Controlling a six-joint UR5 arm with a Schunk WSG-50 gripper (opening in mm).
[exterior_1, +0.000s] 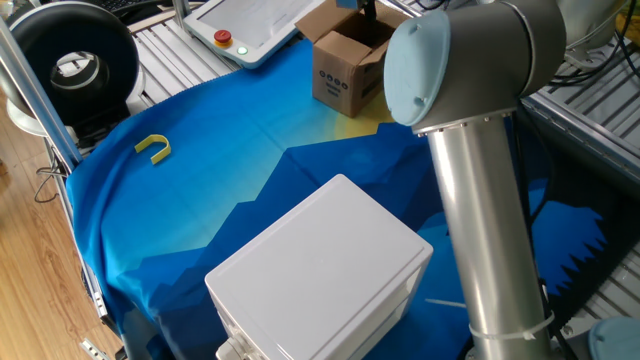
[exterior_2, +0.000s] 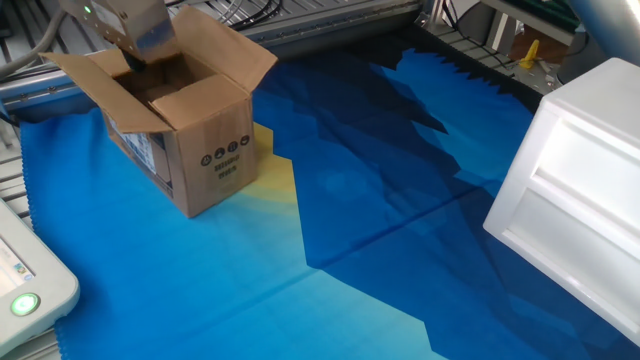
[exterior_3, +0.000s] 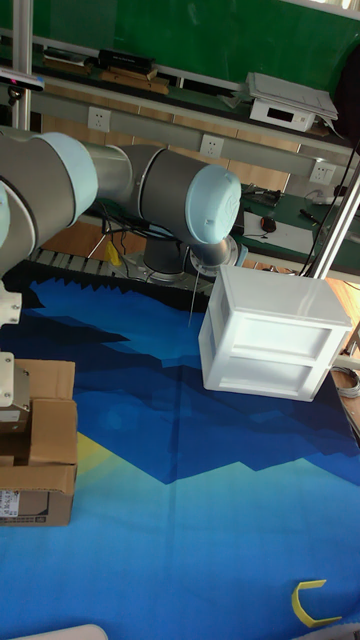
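Observation:
An open cardboard box stands on the blue patterned cloth with its flaps spread. My gripper is over the box's opening, its dark tip close to the rim. From exterior view 1 only a dark part of the gripper shows at the top edge, above the box. Whether its fingers are apart or together is not clear, nor whether anything is between them. The box's inside is mostly in shadow. A yellow hook-shaped piece lies on the cloth, away from the gripper; exterior view 3 shows this yellow piece near the bottom right.
A white drawer unit occupies the cloth's near side, its drawers closed. Beside the box lies a control tablet with a red stop button. The arm's metal link spans the right side. Cloth between box and drawers is clear.

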